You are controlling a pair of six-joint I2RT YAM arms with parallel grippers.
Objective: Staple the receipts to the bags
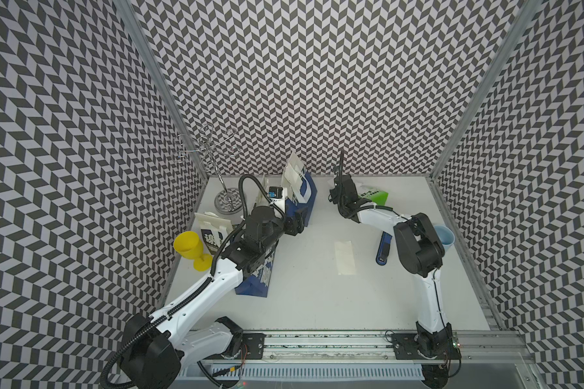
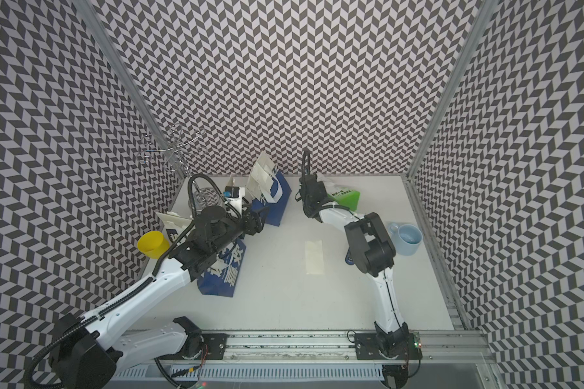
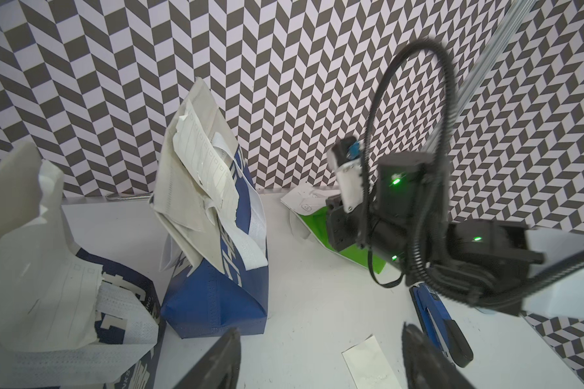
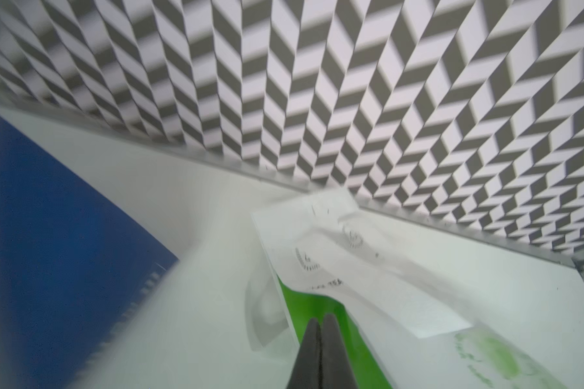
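In the right wrist view, my right gripper is shut, its fingertips meeting with nothing between them. A green-and-white bag (image 4: 327, 304) lies beyond and outside those fingers. My left gripper is open and empty, its fingers far apart. A blue-and-cream bag (image 3: 214, 291) stands upright at the back, with a pale receipt (image 3: 204, 165) against its upper part. Nearer the left, another blue bag (image 1: 254, 285) is partly covered by the left arm. One blank-looking receipt (image 1: 345, 258) rests flat on the table. The blue stapler (image 1: 383, 249) sits right of it.
A yellow cup (image 1: 188, 244) stands at the left, near a metal rack (image 1: 227, 199) and a cream bag (image 1: 215, 227). The light blue mug (image 2: 407, 239) is at the right edge. Front middle table is clear.
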